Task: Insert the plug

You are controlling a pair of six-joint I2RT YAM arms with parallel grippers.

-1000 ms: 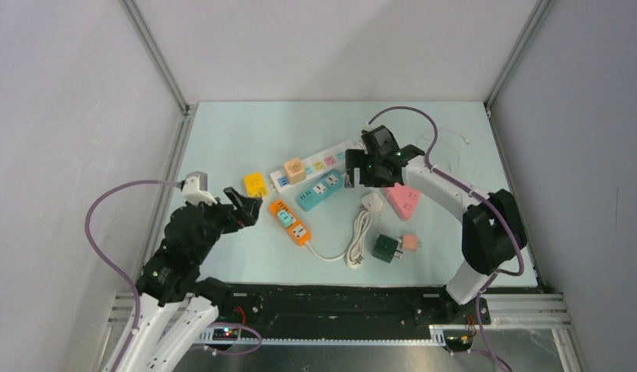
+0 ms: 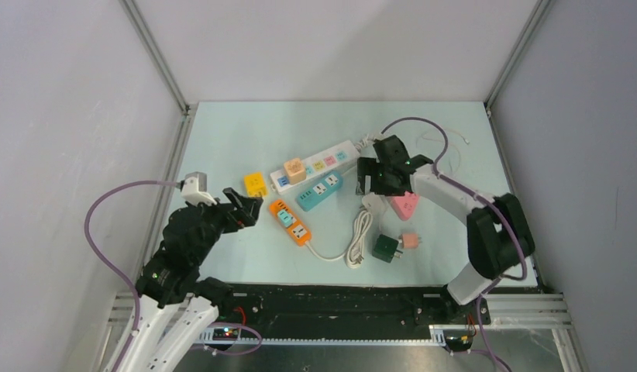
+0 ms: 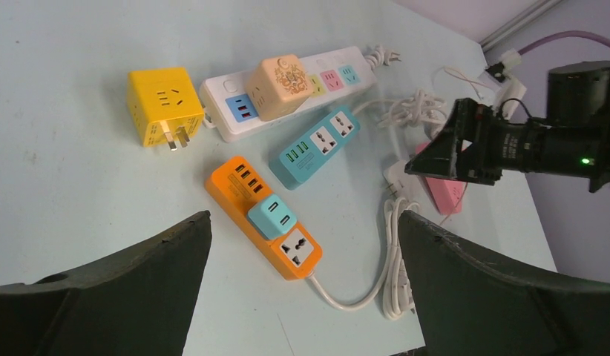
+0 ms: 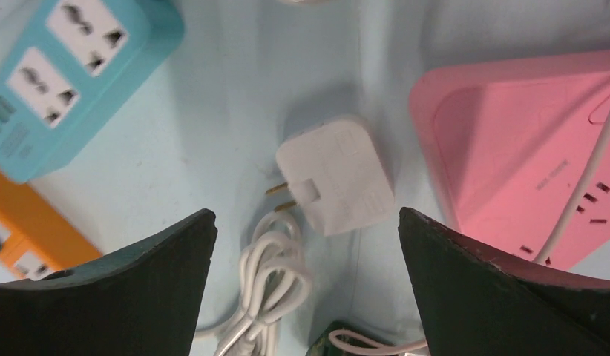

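A white plug [image 4: 339,174] lies on the table below my right gripper, its two prongs pointing left in the right wrist view. My right gripper is open above it, with nothing between the fingers. From above, that gripper [image 2: 363,177] hangs just behind the white plug [image 2: 373,203]. At the left of the table my left gripper [image 2: 246,209] is open and empty. The teal power strip [image 3: 315,147] has free sockets. On the orange strip [image 3: 235,182] sits a teal plug [image 3: 272,216]. A peach plug [image 3: 278,87] sits on the white strip [image 3: 222,96].
A yellow plug block [image 3: 162,105] lies left of the strips. The pink triangular power block [image 4: 525,156] is right of the white plug. Bundled white cord [image 2: 359,242], a dark green plug [image 2: 385,248] and a small pink plug [image 2: 410,240] lie near the front.
My right gripper has shifted slightly to the right and toward the table's front. The left arm and the objects on the table look unmoved.
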